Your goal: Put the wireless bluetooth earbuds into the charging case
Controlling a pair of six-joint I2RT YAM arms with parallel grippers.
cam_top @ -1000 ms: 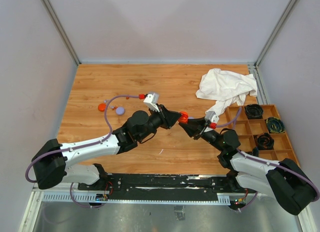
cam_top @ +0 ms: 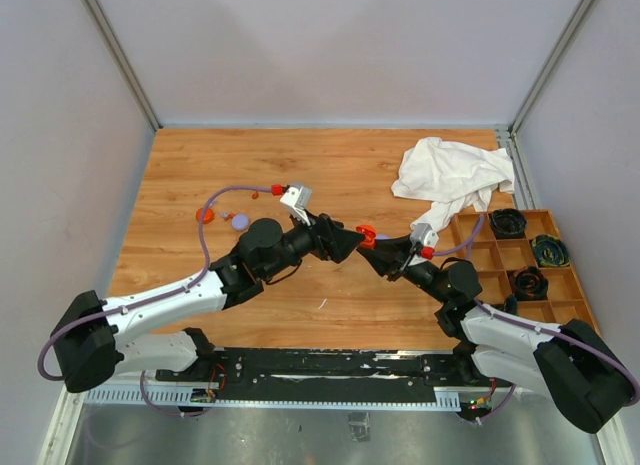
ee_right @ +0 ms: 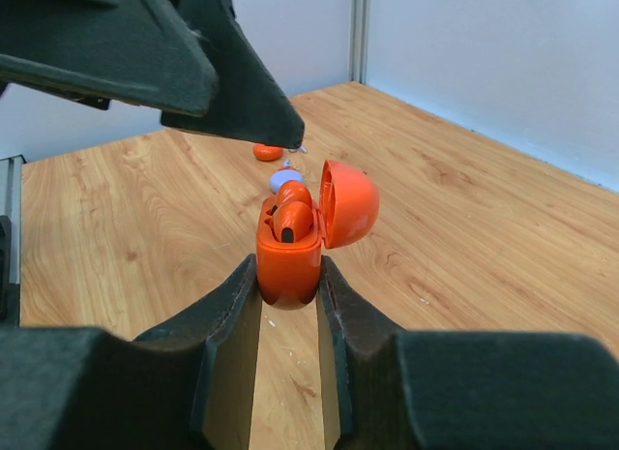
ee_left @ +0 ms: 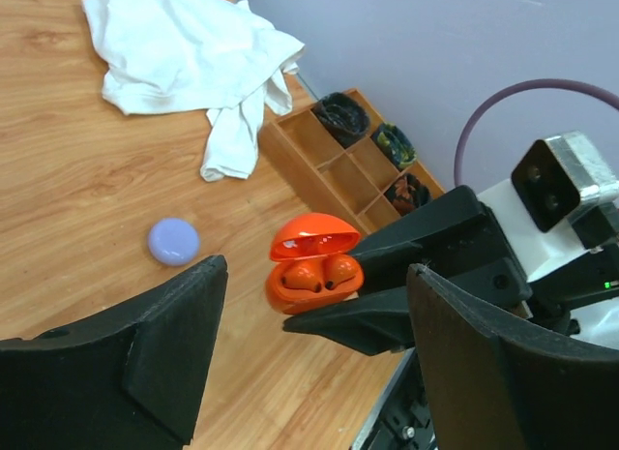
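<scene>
The small orange charging case (ee_right: 288,272) is clamped upright in my right gripper, its lid (ee_right: 350,204) hinged up. Both orange earbuds are seated inside: one earbud (ee_left: 305,275) and its neighbour (ee_left: 340,269) lie side by side in the left wrist view. My left gripper stands wide open with nothing between its fingers, close to the case and clear of the earbuds. From the top view, the two grippers meet over the middle of the table and partly cover the case.
A purple round object (ee_left: 174,242) and an orange round one (cam_top: 205,215) lie on the table (cam_top: 330,325). The white cloth (cam_top: 455,175) and a wooden compartment tray (cam_top: 490,258) holding cable bundles are on the right. The table's front middle is mostly clear.
My left gripper has opened and has shifted slightly left. Both earbuds now rest in the case; the right gripper and case have stayed put.
</scene>
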